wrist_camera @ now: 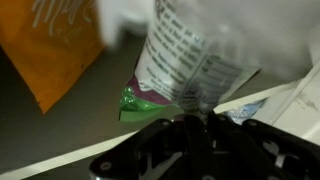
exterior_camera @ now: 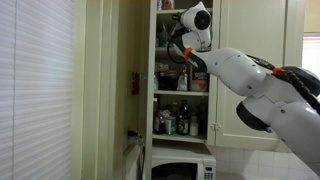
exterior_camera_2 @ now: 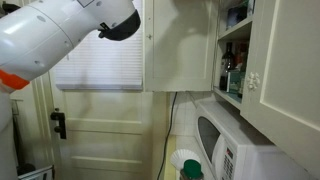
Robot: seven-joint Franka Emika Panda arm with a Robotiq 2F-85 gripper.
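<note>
Close up in the wrist view, my gripper is shut on a white plastic packet point(wrist_camera: 180, 58) with printed text and a green and purple edge. The packet spreads across the upper middle of that view, and its top is blurred. In exterior view 1, the arm's end point(exterior_camera: 194, 19) is up at the top shelves of the open cupboard; the fingers and packet are too small to make out there. Exterior view 2 leaves the gripper out of frame.
An orange packet point(wrist_camera: 55, 50) lies left of the held one. Bottles and jars point(exterior_camera: 178, 120) crowd a lower cupboard shelf, above a white microwave point(exterior_camera: 182, 158). An open cupboard door point(exterior_camera: 249, 75) flanks the shelves on the left. A green-lidded container point(exterior_camera_2: 192, 168) stands beside the microwave.
</note>
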